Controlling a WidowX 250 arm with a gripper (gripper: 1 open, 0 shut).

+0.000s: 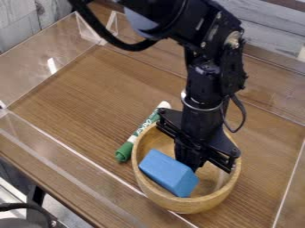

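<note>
A black robot gripper (198, 153) reaches down into a tan wooden bowl (191, 201) on the table's right side, its tip over the bowl's middle. A blue block (166, 172) lies tilted in the bowl's left part, just below and left of the gripper. The gripper looks shut; whether anything is between its fingers is hidden. A green and white marker (130, 142) lies just outside the bowl on the left, partly hidden by the arm.
The wooden table (71, 107) has free room at left and right of the bowl. Clear walls edge the workspace, and a black cable hangs at the lower left.
</note>
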